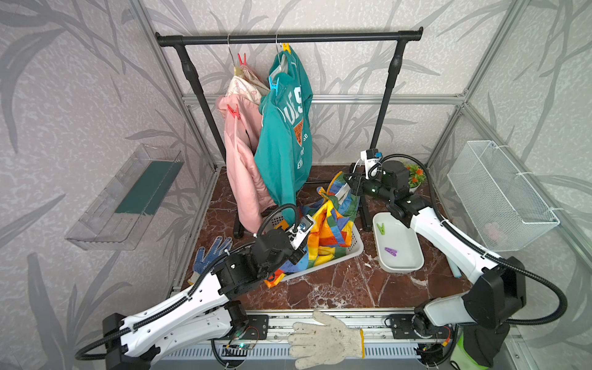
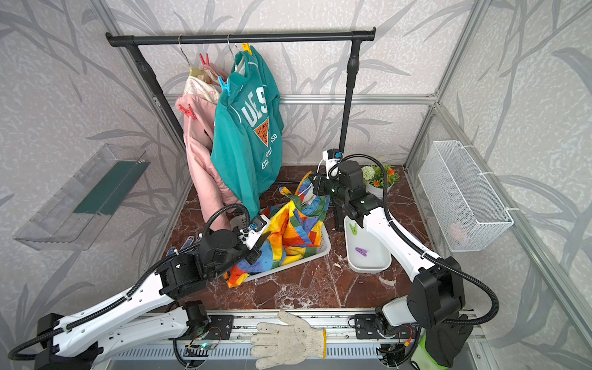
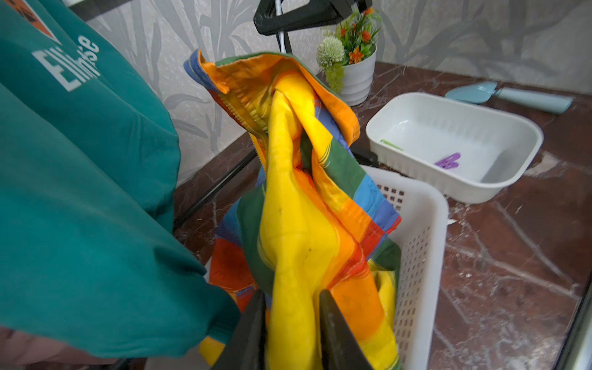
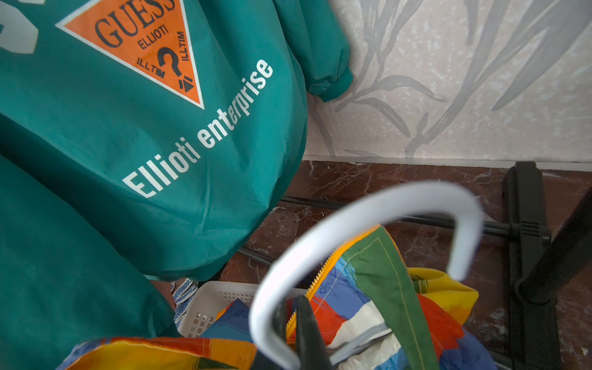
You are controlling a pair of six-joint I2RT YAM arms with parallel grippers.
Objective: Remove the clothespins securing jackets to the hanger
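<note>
A rainbow patchwork jacket (image 3: 289,215) lies bunched over a white basket (image 3: 425,259), its upper end held up. My right gripper is shut on the white hanger (image 4: 370,212), whose hook curves up in the right wrist view. On the jacket's yellow sleeve, my left gripper stands part open, a finger either side of the cloth. A teal jacket (image 1: 286,129) hangs from the rail with a blue clothespin (image 1: 273,84) and a yellow clothespin (image 1: 286,47). The pink jacket (image 1: 240,160) bears red clothespins (image 1: 233,111).
A white tray (image 1: 399,246) holds a green clothespin (image 1: 380,228) and a purple clothespin (image 1: 390,251). The black rack post (image 1: 388,92) rises behind my right arm. Behind that arm stands a flower pot (image 3: 356,77). A blue glove (image 1: 212,254) lies left of the basket.
</note>
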